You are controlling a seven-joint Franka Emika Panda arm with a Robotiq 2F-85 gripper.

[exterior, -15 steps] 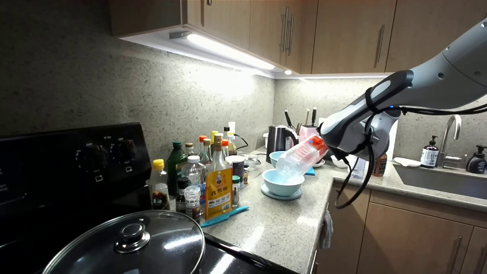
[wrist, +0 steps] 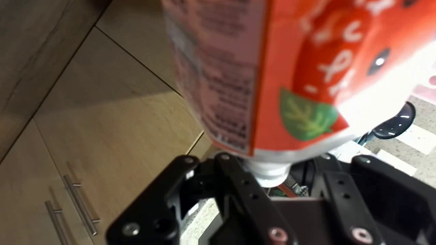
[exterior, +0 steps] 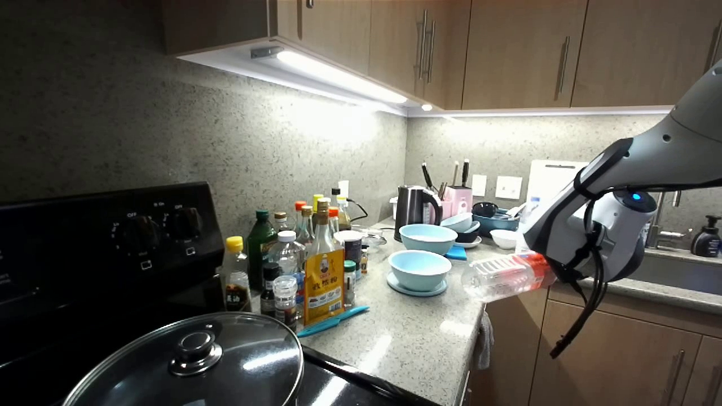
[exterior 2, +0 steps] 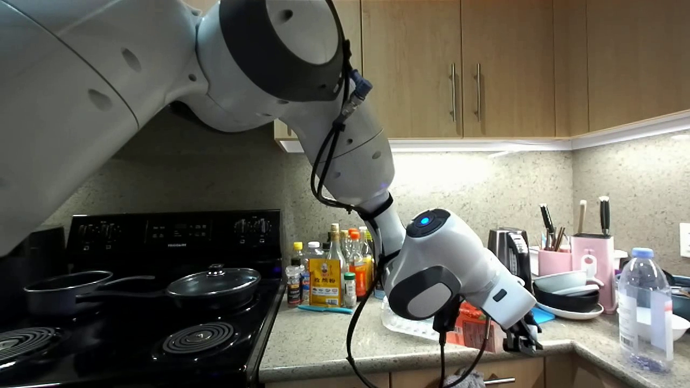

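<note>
A clear plastic bottle (exterior: 497, 277) with a red label lies almost on its side in the air, its base pointing left in exterior view 1. My gripper is shut on the bottle's neck end, and in the wrist view the red tomato label (wrist: 310, 73) fills the space beyond the fingers. From exterior view 2, the bottle's label (exterior 2: 470, 326) shows beneath the arm, with the gripper (exterior 2: 521, 337) at its right end. To the left of the bottle, a light-blue bowl (exterior: 419, 272) stands on a matching plate (exterior: 399, 285). What the bowl contains is hidden.
A second blue bowl (exterior: 427, 239) and a kettle (exterior: 409, 210) stand behind. Sauce bottles and a yellow packet (exterior: 323, 287) crowd the left, near a blue knife (exterior: 333, 321). Another clear bottle (exterior 2: 643, 310) stands at the right. The front counter (exterior: 406, 345) is clear.
The arm has carried the bottle right and down, from above the blue bowl to beyond the counter's edge. The bottle now lies flatter. The bowl has stayed in place.
</note>
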